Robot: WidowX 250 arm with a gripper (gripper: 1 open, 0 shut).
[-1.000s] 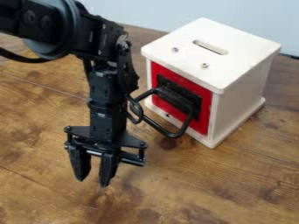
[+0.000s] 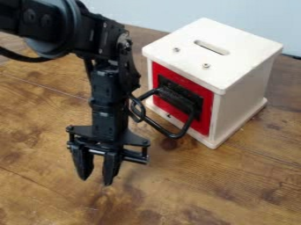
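Note:
My black gripper [image 2: 97, 163] points down just above the wooden tabletop at centre left, its two fingers apart with nothing visible between them. To its right, behind it, stands a white wooden box [image 2: 240, 101] with a slot and screws on top. Its red front [image 2: 205, 119] carries a black panel and a black loop, which reaches out toward my arm.
Bare wooden tabletop [image 2: 223, 189] fills the front and left of the view. The box takes up the back right, with a pale wall behind.
The gripper has shifted very slightly to the right since a second ago. The box has not moved.

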